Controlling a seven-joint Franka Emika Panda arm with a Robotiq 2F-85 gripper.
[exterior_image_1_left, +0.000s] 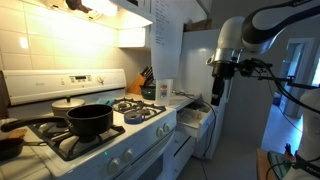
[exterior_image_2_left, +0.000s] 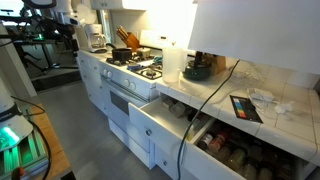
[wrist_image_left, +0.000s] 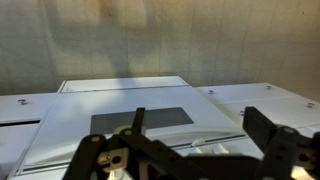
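My gripper hangs fingers-down in the air, to the right of the stove and clear of everything in exterior view 1. Down in the wrist view its two dark fingers stand well apart, so the gripper is open, and I see nothing held between them. A black pot with a long handle rests on the front of the white stove. Behind it sits a lidded pot. The white oven front lies below the gripper in the wrist view.
A dark pan is at the left edge. Past the stove stand a knife block and a white container. Drawers holding bottles and jars are pulled out along the counter. Open floor lies before the stove.
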